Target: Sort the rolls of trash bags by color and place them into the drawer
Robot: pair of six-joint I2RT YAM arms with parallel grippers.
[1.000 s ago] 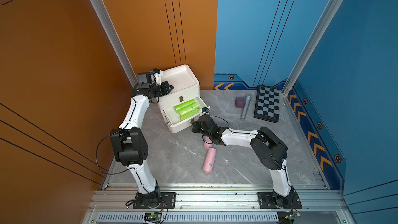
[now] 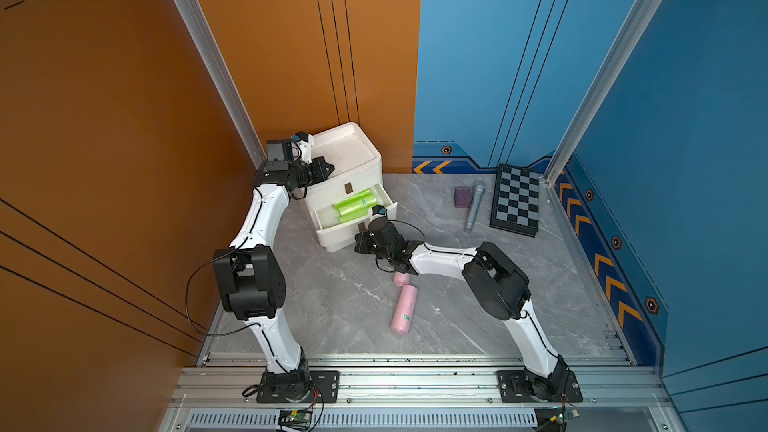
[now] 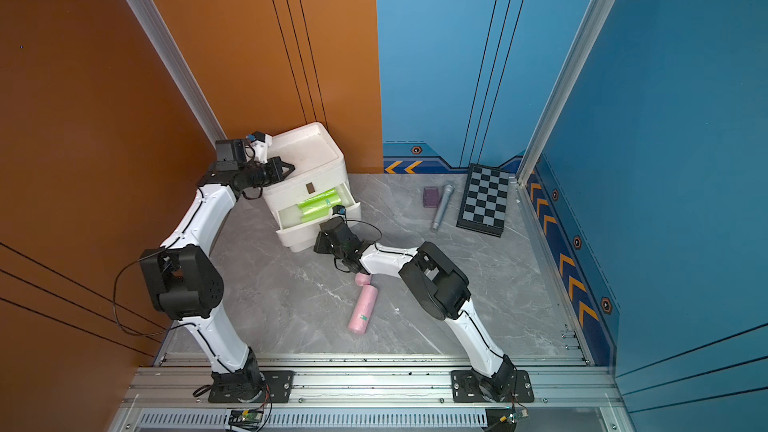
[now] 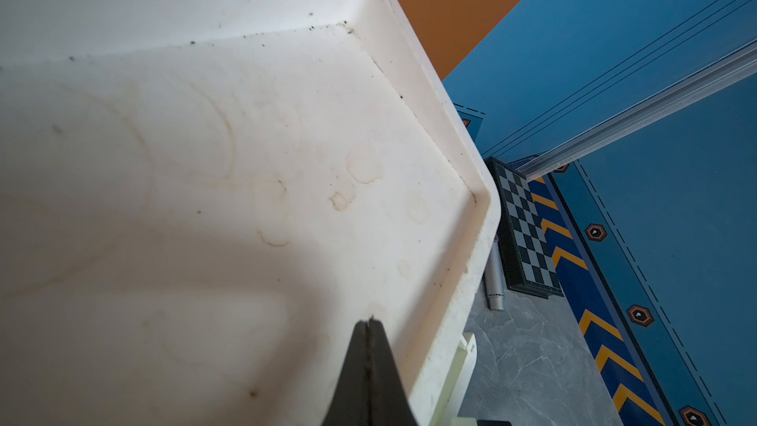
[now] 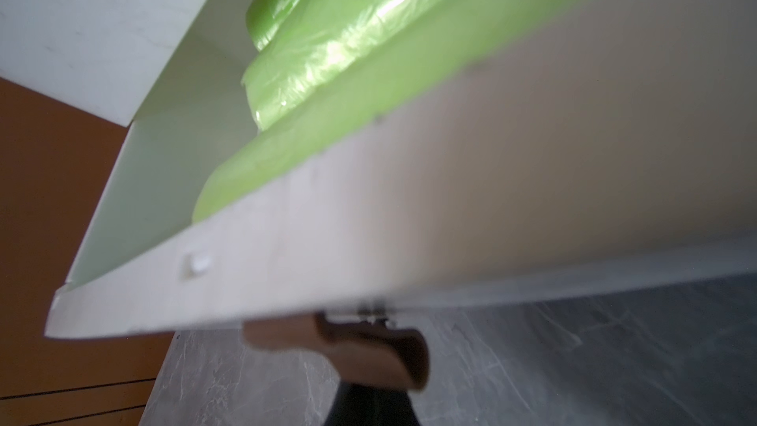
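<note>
The white drawer unit (image 2: 340, 148) stands at the back left, its lower drawer (image 2: 332, 236) partly out with green rolls (image 2: 356, 204) inside, also filling much of the right wrist view (image 5: 339, 55). Two pink rolls (image 2: 404, 308) lie on the table in front, one (image 3: 363, 279) partly behind my right arm. My left gripper is over the unit's top tray (image 4: 228, 157), shut with nothing between its fingers. My right gripper is shut at the drawer front, just under the brown handle (image 5: 339, 351); nothing shows between its fingers, which are partly hidden.
A chessboard (image 2: 516, 200), a grey cylinder (image 2: 473, 208) and a purple block (image 2: 462, 197) lie at the back right. The right half of the table in front of them is mostly clear.
Since a second ago my right gripper has moved left and the drawer has slid slightly back toward the unit. The left arm has not visibly moved.
</note>
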